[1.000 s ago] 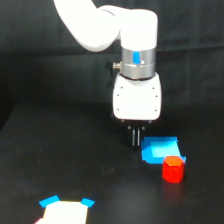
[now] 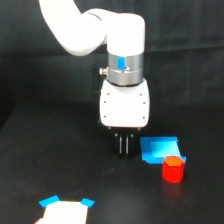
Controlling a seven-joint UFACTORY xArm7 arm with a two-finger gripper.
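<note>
A red block, hexagonal on top, sits at the near right corner of a flat blue square on the black table. To the left of the blue square hangs my white gripper, its thin dark fingers pointing down and close together. Nothing shows between them, but they are too small and dark to tell whether the fingers are open or shut. The fingertips stand apart from both the red block and the blue square.
At the near left, a white piece with blue corner tabs and some red is cut off by the frame's bottom edge. The black table is clear on the left, and a dark curtain hangs behind.
My gripper has moved left and somewhat lower in the view, away from the blue square. The red block and the blue square have stayed put.
</note>
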